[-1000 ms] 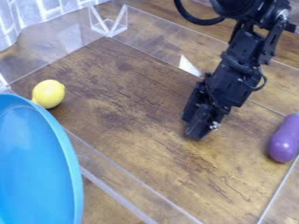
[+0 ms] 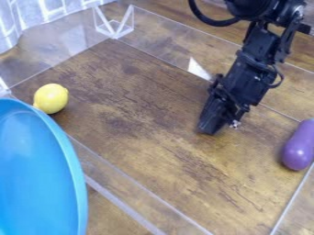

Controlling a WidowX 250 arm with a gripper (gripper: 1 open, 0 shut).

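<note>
My black gripper (image 2: 215,119) hangs low over the wooden board on the right of centre, its tip at or very near the surface. It looks shut, with nothing visible between its fingers. A purple eggplant (image 2: 298,144) lies to its right, apart from it. A yellow lemon (image 2: 50,97) sits at the left, beside a large blue bowl (image 2: 37,179) that is cut off by the frame's left edge.
A clear plastic wall (image 2: 73,37) borders the board, with a white corner bracket (image 2: 114,20) at the top. The middle and lower part of the wooden board (image 2: 147,165) is clear.
The arm and gripper have shifted very slightly, a little up in the view. The lemon, eggplant and bowl have not moved.
</note>
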